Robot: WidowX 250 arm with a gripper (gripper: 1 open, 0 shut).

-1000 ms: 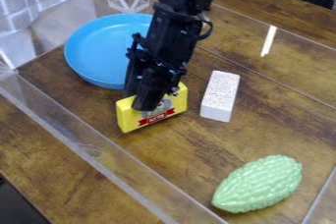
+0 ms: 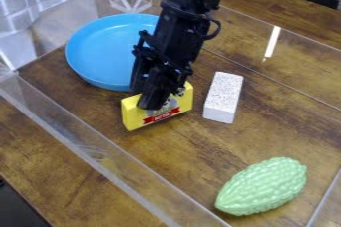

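Observation:
The black gripper [image 2: 156, 92] reaches down from the top centre onto a yellow box [image 2: 138, 117] with a red label, at the middle of the view, and is shut on it. The box sits low, at or just above the wooden table; I cannot tell whether it touches. The fingertips are partly hidden against the box.
A blue bowl [image 2: 94, 47] lies behind the box at left. A white speckled block [image 2: 224, 99] stands right of it. A green bumpy melon-like object [image 2: 261, 186] lies at the lower right. Clear plastic walls edge the left. The table's right side is mostly clear.
The gripper and the yellow box have shifted very slightly. The other objects have not moved.

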